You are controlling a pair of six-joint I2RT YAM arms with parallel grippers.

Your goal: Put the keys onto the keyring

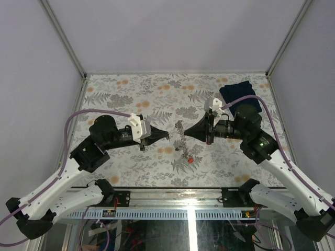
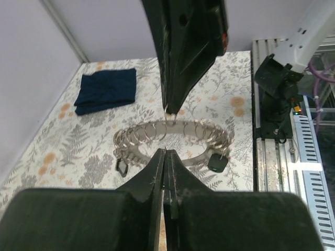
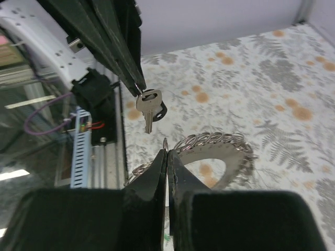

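Note:
A silver key (image 3: 148,105) hangs from the tips of my left gripper (image 1: 168,136), which is shut on it; a dark round piece shows behind it. In the left wrist view those fingers (image 2: 152,180) look closed and the key is hidden. The keyring (image 1: 183,141) is a long loop edged with metal coils. My right gripper (image 1: 185,133) is shut on a thin coil of it, seen at the fingertips (image 2: 173,107) in the left wrist view. The keyring (image 3: 225,157) hangs beyond the right fingers. Key and keyring are apart, the two grippers facing each other.
Dark tags (image 2: 218,162) and a red piece (image 1: 190,160) dangle from the keyring. A folded navy cloth (image 1: 241,97) lies at the back right. Elsewhere the flowered table surface (image 1: 152,94) is clear.

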